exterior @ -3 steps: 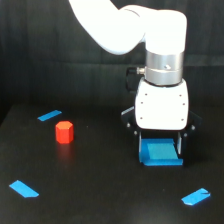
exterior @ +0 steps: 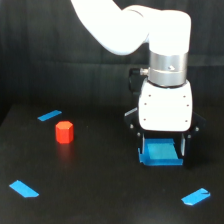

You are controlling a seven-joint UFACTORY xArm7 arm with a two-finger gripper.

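A small red hexagonal block (exterior: 64,132) sits on the dark table, left of centre. On the right, the white arm reaches down with its gripper (exterior: 162,148) pointing at the table, well away from the red block. Directly beneath the white hand lies a blue box-like piece (exterior: 161,158), its upper part hidden by the hand. Dark finger parts show near the left and right sides of this blue piece, set wide apart. Whether they touch it is too small to make out.
Blue tape strips lie flat on the table: one at the back left (exterior: 50,116), one at the front left (exterior: 23,188) and one at the front right (exterior: 196,197). Bare table surrounds the red block, and the middle front is clear.
The arm and hand have shifted slightly to the right. The red block, the blue piece and the tape strips look unmoved.
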